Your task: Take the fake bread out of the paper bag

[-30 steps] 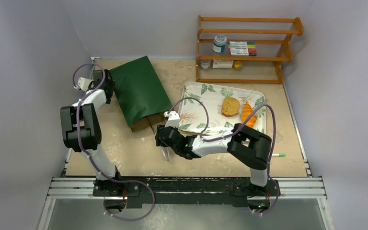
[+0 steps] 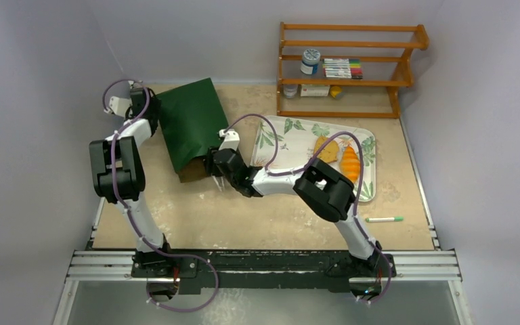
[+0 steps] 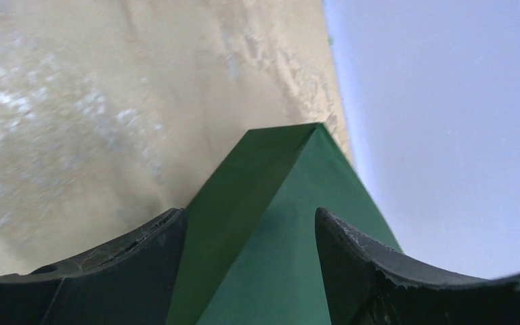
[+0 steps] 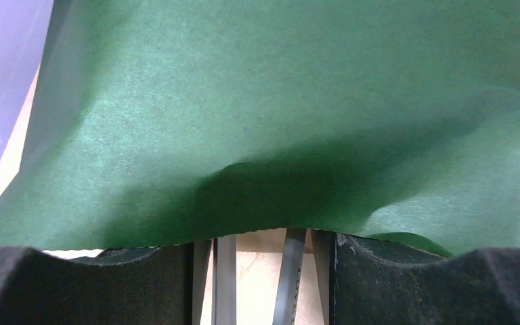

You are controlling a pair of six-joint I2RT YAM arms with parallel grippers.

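Observation:
A green paper bag [image 2: 189, 122] lies at the back left, its brown mouth [image 2: 193, 172] facing front. My left gripper stands part open over a back corner of the bag [image 3: 277, 189]; the bag's folded edge runs between its fingers. My right gripper is at the mouth, part open, just under the green rim [image 4: 257, 135], with two grey strips [image 4: 225, 284] between the fingers and the pale tabletop behind. Whether either holds the paper cannot be told.
A floral tray [image 2: 284, 135] with two fake breads [image 2: 350, 162] stands to the right. A wooden rack [image 2: 352, 112] with jars and markers is at the back. A green marker [image 2: 384, 219] lies front right.
My right gripper has moved left and back to the bag's mouth. The left gripper has moved slightly back, and the bag has shifted a little.

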